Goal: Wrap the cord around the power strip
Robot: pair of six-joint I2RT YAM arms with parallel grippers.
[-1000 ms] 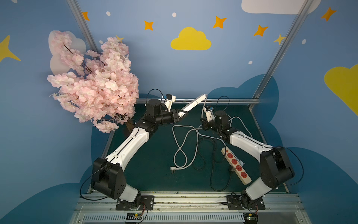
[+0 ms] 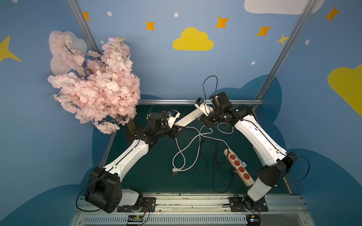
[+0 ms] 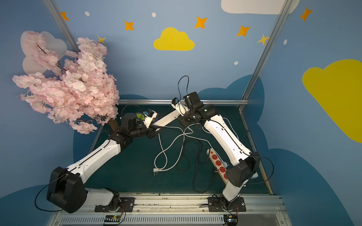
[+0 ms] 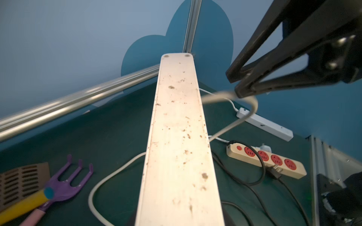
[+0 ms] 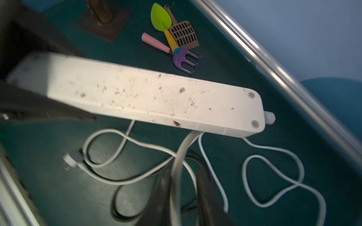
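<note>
A white power strip point(image 4: 181, 131), its speckled underside up, hangs in the air with my left gripper point(image 2: 177, 130) shut on one end of it. In the right wrist view the same strip point(image 5: 158, 96) stretches across above the table. A white cord point(image 4: 247, 103) loops out beside it, blurred in the left wrist view. My right gripper is by the strip's far half, its fingers parted. In the right wrist view a length of cord point(image 5: 177, 173) passes between those blurred fingers, with a gap showing. More cord point(image 2: 188, 150) and its plug point(image 2: 175, 171) lie on the table.
A cream power strip with red sockets point(image 2: 239, 167) and a black cable point(image 2: 215, 169) lie at right. Another white strip point(image 4: 265, 124) lies beyond. Toy garden tools point(image 5: 182, 58) rest at the back left, near the blossom tree point(image 2: 101, 82). The front left table is clear.
My right gripper has come from beside the strip up and over toward its far end. The left gripper has lowered slightly, and the held strip's tilt has changed over the second.
</note>
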